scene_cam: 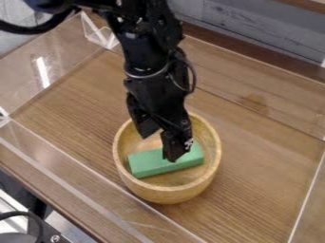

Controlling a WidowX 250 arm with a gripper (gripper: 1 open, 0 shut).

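A round yellow bowl [166,190] sits on the wooden table, holding a green rectangular block [158,164] on its floor. My black gripper [164,140] reaches down into the bowl from above, over the block, with its fingers apart. The arm hides part of the bowl's back and part of the block; whether a fingertip touches the block I cannot tell.
The wooden table [70,104] is clear to the left and right of the bowl. A pale grey wall stands behind. Cables lie at the lower left beyond the table edge, and a clear plastic object is at the back left.
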